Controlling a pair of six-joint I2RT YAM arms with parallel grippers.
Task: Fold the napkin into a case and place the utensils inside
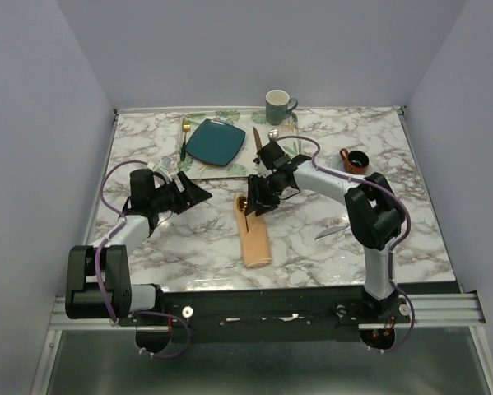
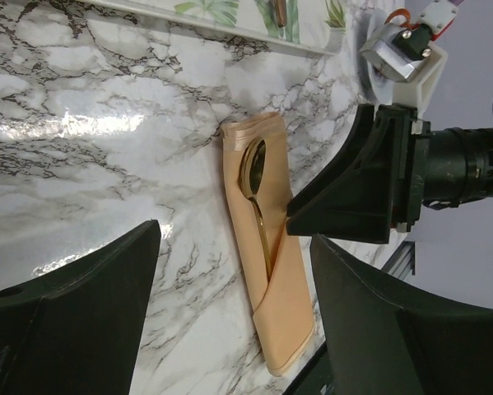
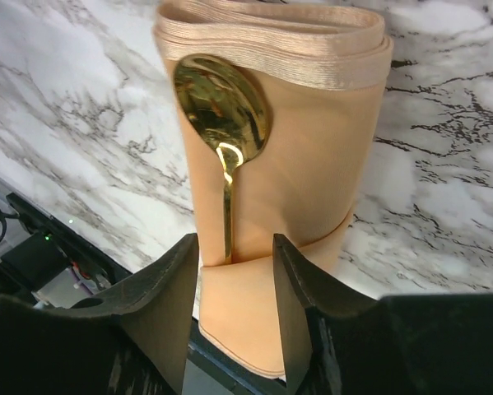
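Note:
The peach napkin (image 3: 312, 156) lies folded into a narrow case with a slanted pocket (image 3: 238, 309) at its near end. On it rests a gold spoon (image 3: 221, 103), bowl toward the far end and handle running under the pocket's edge. My right gripper is part open over the napkin, its fingertips either side of the handle in the right wrist view; nothing appears gripped. To the left of the napkin, my left gripper stands open and empty above bare marble.
At the back, a leaf-patterned placemat (image 1: 230, 170) carries a dark green plate (image 1: 216, 142), a fork (image 1: 184, 140), a knife (image 1: 258, 140) and another spoon (image 1: 273, 136). A green mug (image 1: 277, 107) stands behind it, an orange-brown cup (image 1: 355, 161) at right. Front-left marble is clear.

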